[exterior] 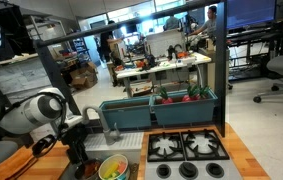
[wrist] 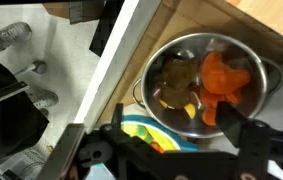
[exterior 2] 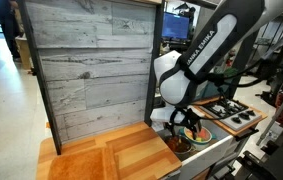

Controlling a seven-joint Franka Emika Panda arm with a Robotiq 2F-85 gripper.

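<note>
In the wrist view a steel pot (wrist: 165, 101) with two handles holds an orange piece (wrist: 221, 75), a brown piece (wrist: 177, 73) and small yellow bits. Beside it, partly hidden by my gripper, is a bowl with a blue rim (wrist: 161, 132) and colourful contents. The fingers stand apart near the edge of the pot, and I see nothing held between them. From the side, in exterior view 1, my gripper (exterior: 78, 157) hangs low over the sink area, left of the colourful bowl (exterior: 113, 167). Its fingertips are hard to make out there.
A stove (exterior: 188, 155) lies right of the bowl, and a blue-grey basket (exterior: 184, 110) with red items stands behind it. The tap (exterior: 109, 122) rises close to my arm. Wooden counter (exterior 2: 106, 155) with an orange cloth lying on it extends left of the sink in exterior view 2.
</note>
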